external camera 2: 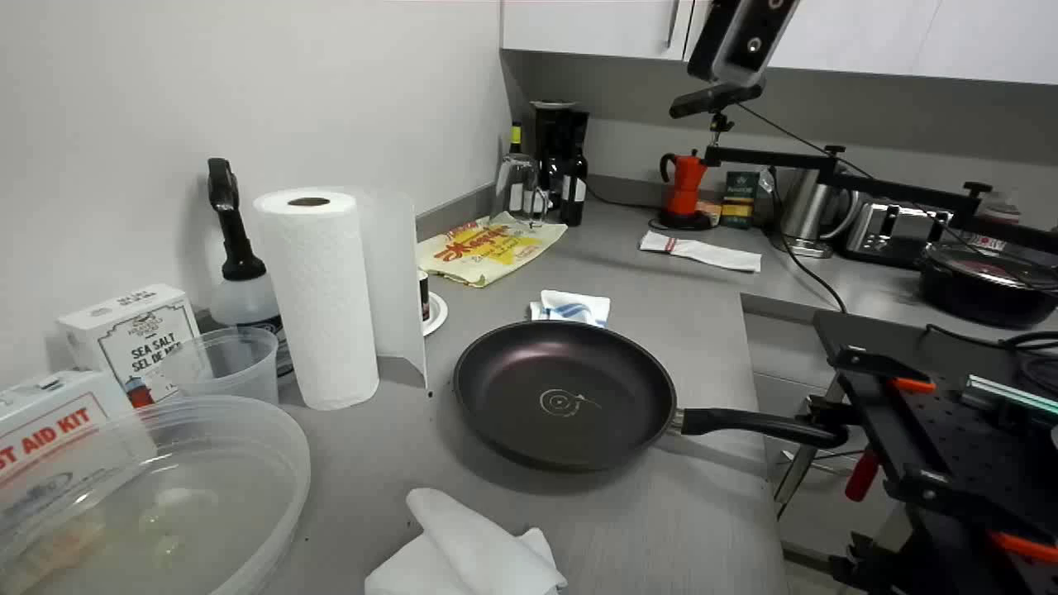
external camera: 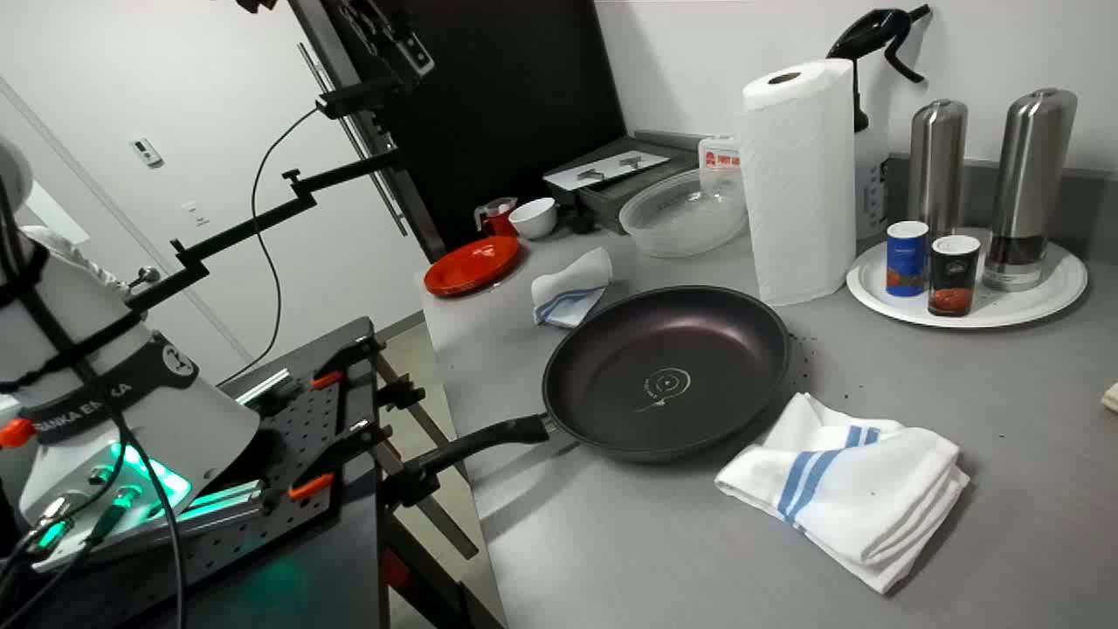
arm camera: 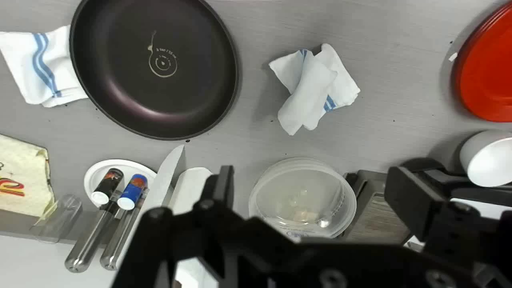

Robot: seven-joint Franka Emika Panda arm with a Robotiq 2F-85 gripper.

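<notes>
Across the bottom of the wrist view my gripper stands wide open, its two dark fingers (arm camera: 223, 186) far apart and nothing held between them. It hangs high above the counter. A black frying pan (external camera: 671, 388) rests there, its handle (external camera: 477, 445) reaching past the counter's edge. Close beside the pan lies a folded white towel with blue stripes (external camera: 849, 487). On the pan's other side sits a crumpled white cloth (arm camera: 314, 86), also blue-striped, with one end folded up. The gripper shows at the top edge of the exterior views.
A paper towel roll (external camera 2: 317, 297), a clear plastic bowl (arm camera: 302, 197) and a white plate (external camera: 964, 309) with shakers and mills line the wall side. Red plates (external camera: 472, 266) and a white bowl (external camera: 534, 218) stand farther along. Bare counter (arm camera: 398, 96) lies between cloth and red plates.
</notes>
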